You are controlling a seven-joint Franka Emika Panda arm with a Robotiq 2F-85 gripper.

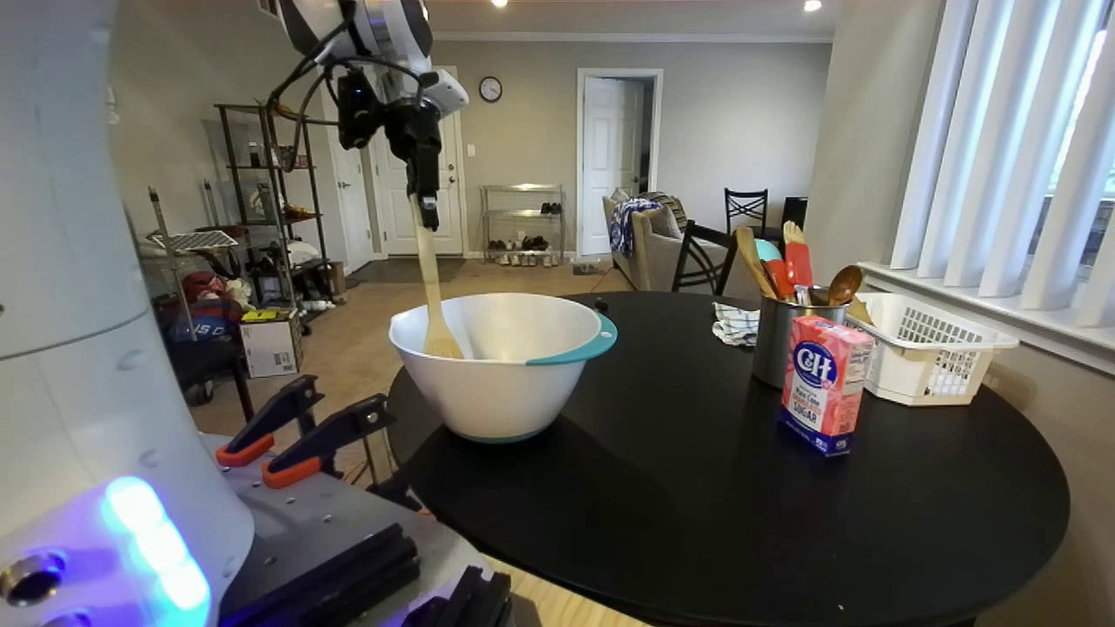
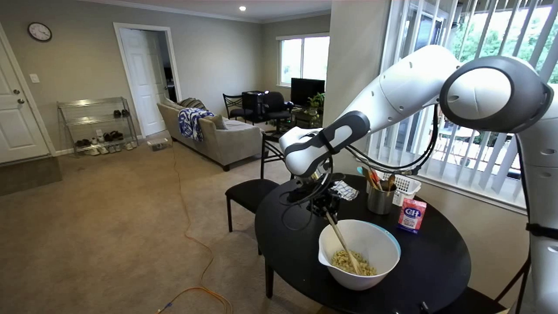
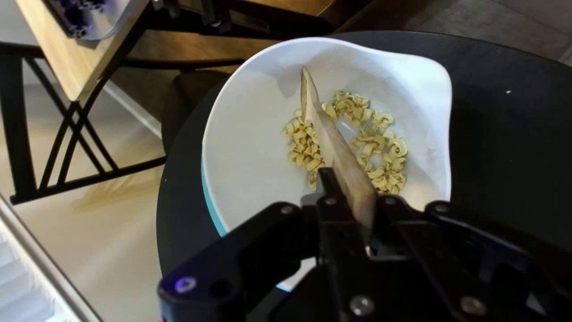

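My gripper is shut on the upper end of a wooden spoon, above the bowl. The spoon's lower end reaches down into the white mixing bowl, which has a teal grip on its rim. Curly pasta lies in the bottom of that bowl, around the spoon. From the first exterior view, the spoon stands nearly upright inside the bowl's left wall, its tip hidden by the near side. In the second exterior view it slants down into the pasta.
A pink sugar box stands to the right on the black table. Behind it are a metal utensil holder, a white basket and a checked cloth. The table's front and middle are bare.
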